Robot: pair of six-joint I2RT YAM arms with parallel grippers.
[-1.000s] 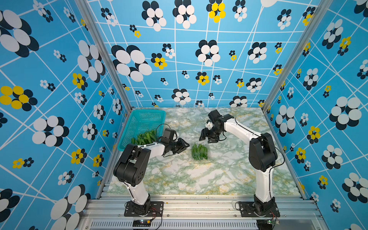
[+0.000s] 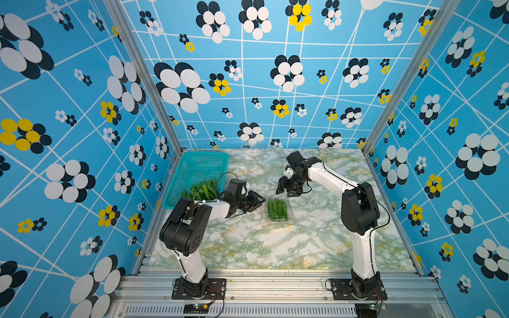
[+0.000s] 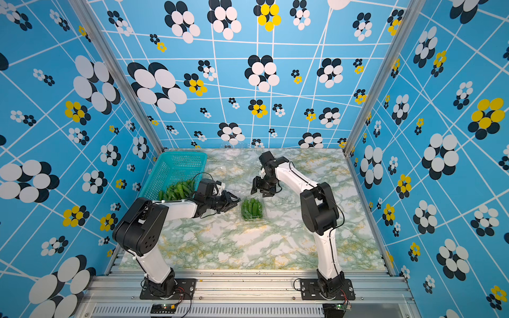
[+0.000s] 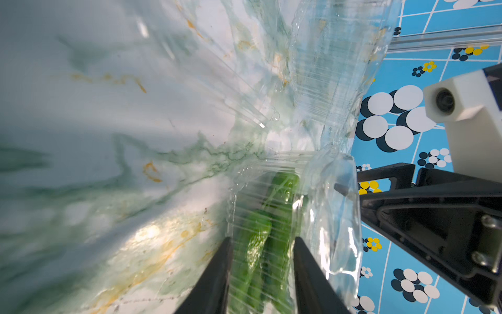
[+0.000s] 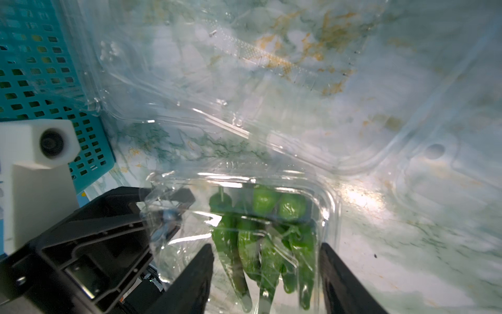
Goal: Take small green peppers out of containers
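Observation:
A clear plastic box (image 2: pixel 277 211) (image 3: pixel 252 211) holding several small green peppers (image 4: pixel 282 235) (image 5: pixel 272 261) sits on the marble table between the grippers. My left gripper (image 2: pixel 255 200) (image 3: pixel 231 199) is just left of it, my right gripper (image 2: pixel 285 185) (image 3: pixel 259 185) above its back. In both wrist views the fingers are close against the clear plastic; how far apart their tips stand is hard to see.
A turquoise basket (image 2: pixel 201 159) with more peppers stands at the left. Empty clear containers (image 5: pixel 261 78) lie behind the pepper box. The table front and right are clear.
My left gripper has moved slightly right toward the box. The right gripper and arm have shifted slightly, and the box looks a little turned.

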